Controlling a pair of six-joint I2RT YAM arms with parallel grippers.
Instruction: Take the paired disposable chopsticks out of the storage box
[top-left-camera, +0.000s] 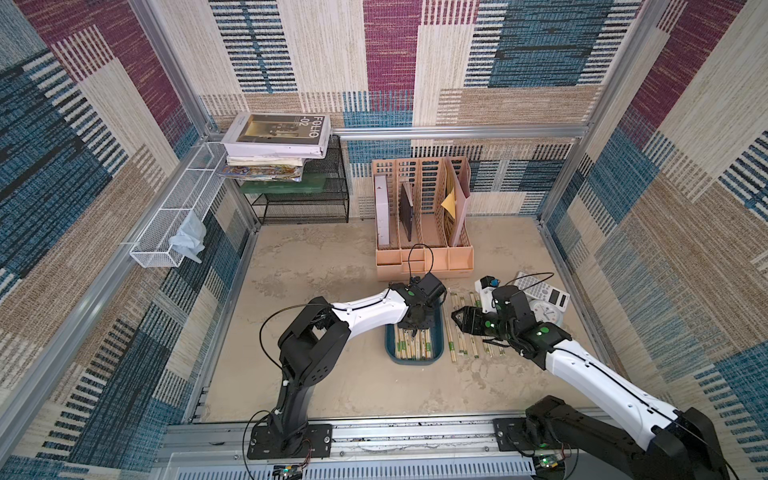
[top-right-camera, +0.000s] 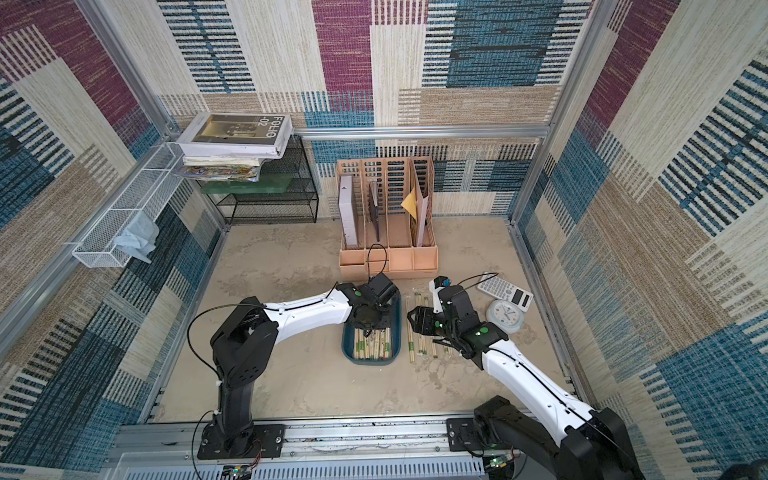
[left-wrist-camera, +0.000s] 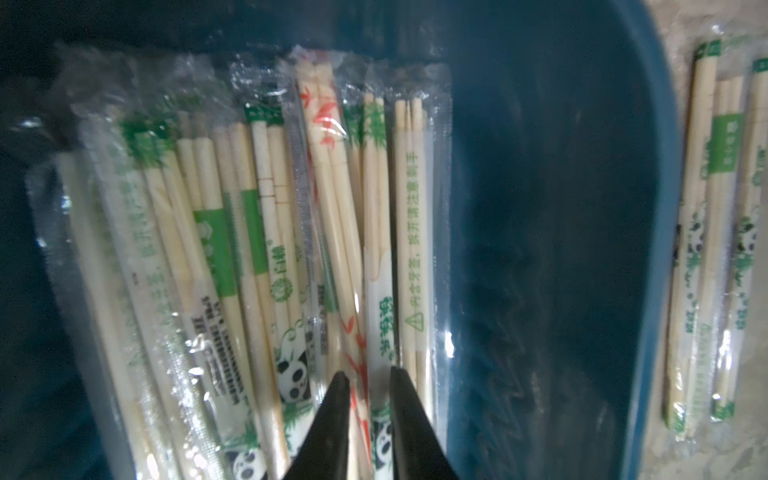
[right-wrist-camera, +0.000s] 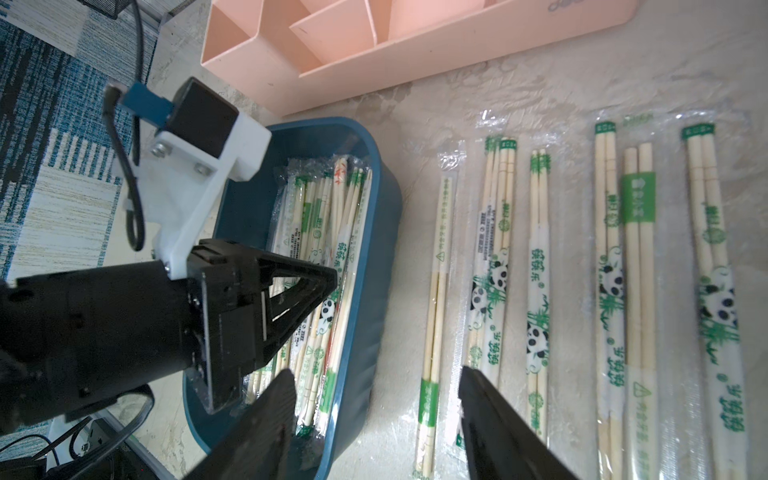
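A dark blue box (top-left-camera: 389, 344) holds several wrapped chopstick pairs (left-wrist-camera: 216, 264) lying lengthwise, side by side. My left gripper points down into it, fingertips slightly apart, above a pair with red leaf print (left-wrist-camera: 324, 120) and a green-leaf pair (left-wrist-camera: 374, 192). Whether the fingers touch those wrappers, I cannot tell. My right gripper is part open over the table just right of the box, fingers apart and empty. Under and beyond it, several wrapped pairs (right-wrist-camera: 537, 264) lie in a loose row on the table.
A pink desk organizer (top-left-camera: 460, 260) stands behind the box. On the right are a calculator (top-right-camera: 505, 289) and a round white clock (top-right-camera: 505, 315), close to my right arm. The table left of the box is mostly free apart from my left arm.
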